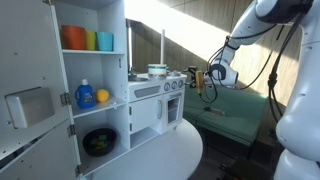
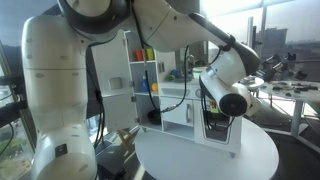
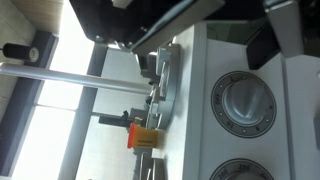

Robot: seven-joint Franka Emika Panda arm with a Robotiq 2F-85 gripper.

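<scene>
In the wrist view my gripper is open, its dark and metallic fingers spread along the top edge with nothing between them. A round silver knob (image 3: 245, 102) on a white panel lies just below that gap, apart from the fingers. Part of a second knob (image 3: 241, 169) shows at the bottom edge. From outside, the gripper (image 1: 191, 76) is at the right end of the white toy kitchen's stove front (image 1: 155, 89). The arm (image 2: 222, 83) covers most of the gripper in the other exterior view.
A pot (image 1: 157, 71) stands on the stove top. Coloured cups (image 1: 90, 40), a blue bottle (image 1: 85, 95), an orange ball (image 1: 102, 95) and a black bowl (image 1: 100, 142) occupy the left shelves. A cabinet door (image 1: 35, 70) hangs open. Most of the white table (image 2: 175, 160) is bare.
</scene>
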